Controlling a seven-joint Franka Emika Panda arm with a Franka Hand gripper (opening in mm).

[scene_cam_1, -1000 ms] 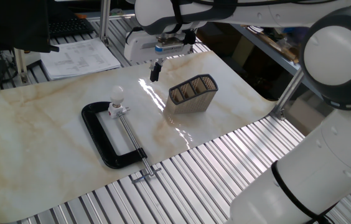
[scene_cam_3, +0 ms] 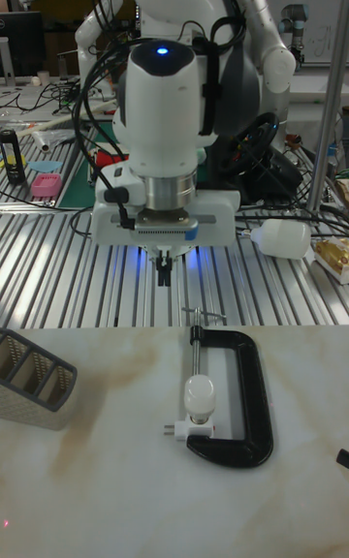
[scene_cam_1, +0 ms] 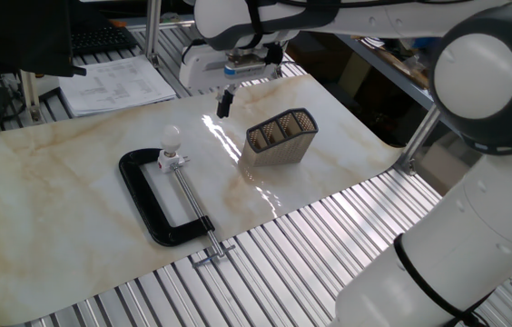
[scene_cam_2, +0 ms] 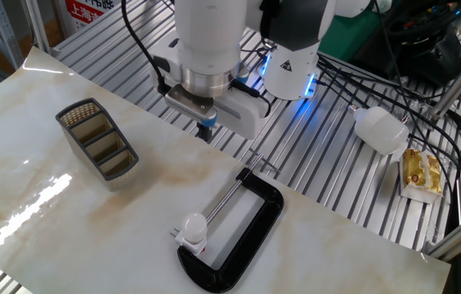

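Note:
My gripper (scene_cam_3: 164,282) hangs in the air, fingers pointing down. Its two short black fingers stand close together, shut, and nothing shows between them. A white bulb (scene_cam_3: 200,396) in a small white plug-in socket (scene_cam_3: 194,429) is at one end of a black C-clamp (scene_cam_3: 255,403), which lies flat on the marble-patterned board (scene_cam_3: 113,496). A beige mesh organizer (scene_cam_2: 98,147) with a dark rim and several compartments stands upright on the same board, its visible compartments empty. In exterior view 2 the gripper appears between organizer and clamp, above both and apart from them.
Ribbed metal table (scene_cam_1: 301,263) borders the board. A stack of papers (scene_cam_1: 115,86) lies beyond it. By the arm's base are a larger white bulb (scene_cam_2: 380,131), a gold-and-white box (scene_cam_2: 421,175) and loose cables. Much of the board is bare.
The arm and gripper have shifted very slightly to the left in exterior view 1. The clamp, bulb and organizer have stayed put.

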